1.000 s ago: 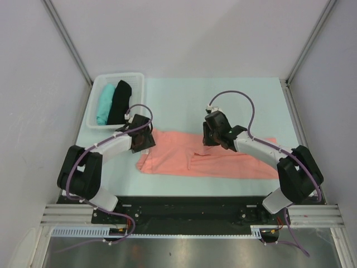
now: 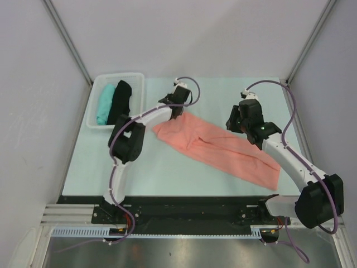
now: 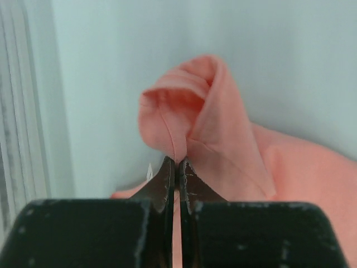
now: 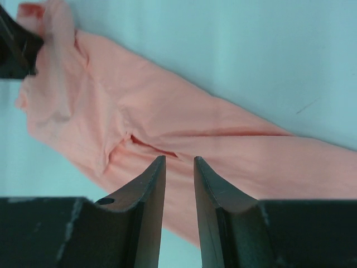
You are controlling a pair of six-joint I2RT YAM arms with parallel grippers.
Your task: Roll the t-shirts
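The pink t-shirt [image 2: 223, 156] lies loosely spread diagonally across the table, with creases and folds. My left gripper is shut on a bunched, lifted edge of the pink cloth [image 3: 217, 111] at the shirt's upper-left end. My right gripper hangs over the shirt's middle-right part with a gap between its fingers and nothing visible in it; in the top view it sits just above the shirt's upper edge.
A white bin [image 2: 93, 97] at the table's left back holds a cyan cloth [image 2: 106, 103] and a black cloth [image 2: 120, 101]. The table's back strip [image 2: 206, 97] and front-left area are otherwise bare.
My left gripper has moved toward the back and right, drawing the shirt's left end with it, so the shirt now lies more diagonally. My right gripper has moved right and back.
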